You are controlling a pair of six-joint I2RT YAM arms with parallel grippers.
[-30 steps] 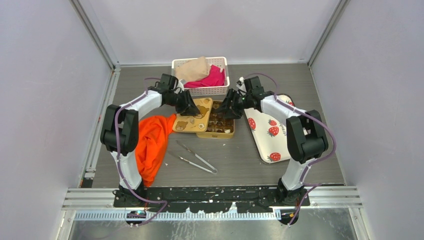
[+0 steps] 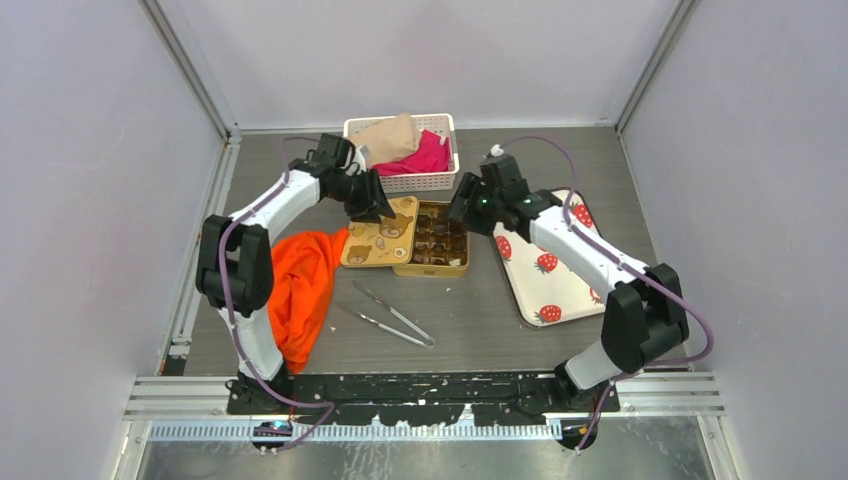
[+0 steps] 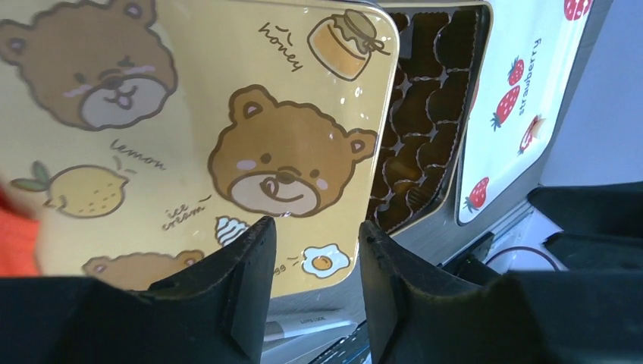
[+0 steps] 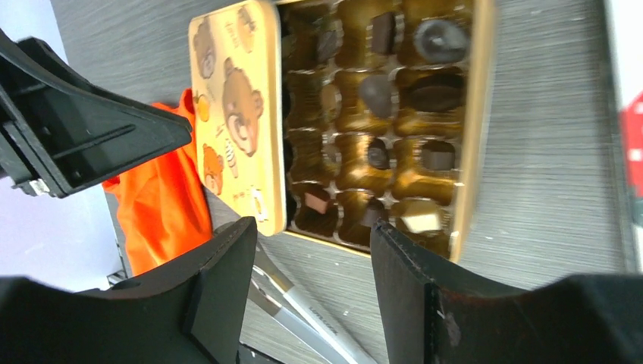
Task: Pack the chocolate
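Note:
The gold tin point(image 2: 431, 269) stands mid-table, its cells holding dark chocolates point(image 4: 442, 39) and a pale one point(image 4: 421, 222). Its bear-printed lid point(image 2: 376, 251) rests askew, overlapping the left side of the tin, so the right-hand cells lie uncovered. Over the lid, my left gripper has its fingers apart with nothing between them. My right gripper hovers above the tin's right side, open and empty. The tongs point(image 2: 390, 312) lie on the table in front of the tin, held by neither gripper.
An orange cloth point(image 2: 303, 290) lies left of the lid. Behind the tin stands a white basket point(image 2: 416, 183) with beige and pink cloths. A strawberry-patterned tray point(image 2: 565, 285) lies to the right. Table front centre is free apart from the tongs.
The lid has shifted slightly left, baring more of the tin. My right gripper has moved a little to the right, and my left gripper has drawn slightly back and up over the lid.

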